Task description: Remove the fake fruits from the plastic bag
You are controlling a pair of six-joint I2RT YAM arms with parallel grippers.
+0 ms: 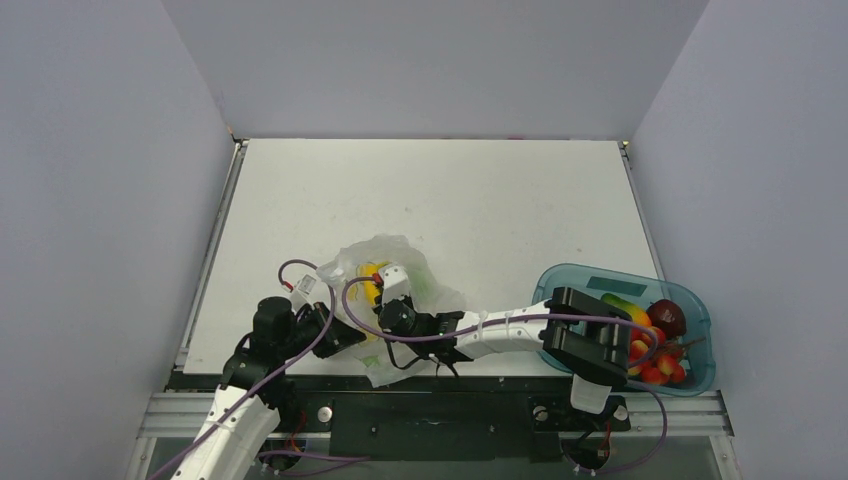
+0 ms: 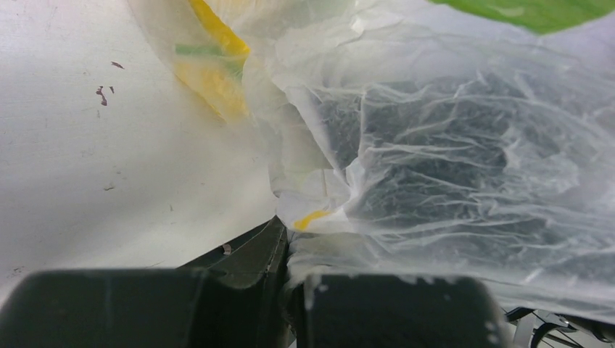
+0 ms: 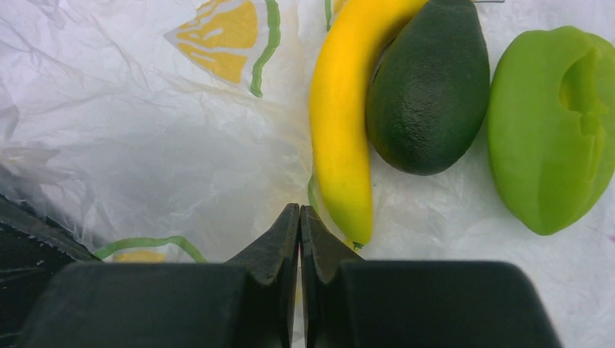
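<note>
The crinkled, translucent plastic bag (image 1: 390, 247) lies at the table's front, spread open. On its inner side, in the right wrist view, lie a yellow banana (image 3: 338, 138), a dark green avocado (image 3: 429, 94) and a light green pepper-like fruit (image 3: 540, 134), side by side. My right gripper is shut with nothing between its fingers; the banana's lower tip is just to their right. At the bag's left edge my left gripper is shut on the plastic. From above, the right arm hides most of the fruit.
A blue-green bin (image 1: 562, 272) at the table's right holds several fruits, among them a dark red one (image 1: 666, 317); the right forearm passes over its left part. The white table (image 1: 430, 190) is bare behind the bag.
</note>
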